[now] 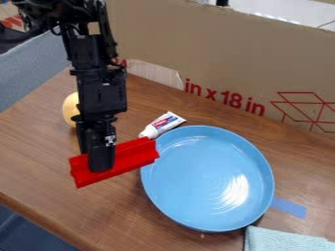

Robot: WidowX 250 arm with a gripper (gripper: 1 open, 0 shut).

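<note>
My gripper (100, 150) is shut on a red box-shaped object (128, 155), held tilted over the wooden table just left of a light blue plate (197, 186); its right end is at the plate's rim. A white toothpaste tube (163, 125) lies behind the plate's left side. A yellow round object (71, 107) is partly hidden behind my arm.
A cardboard panel (242, 69) stands along the back. A light cloth (285, 242) lies at the front right, by a strip of blue tape (289, 207). Bare wood (39, 157) is at the left.
</note>
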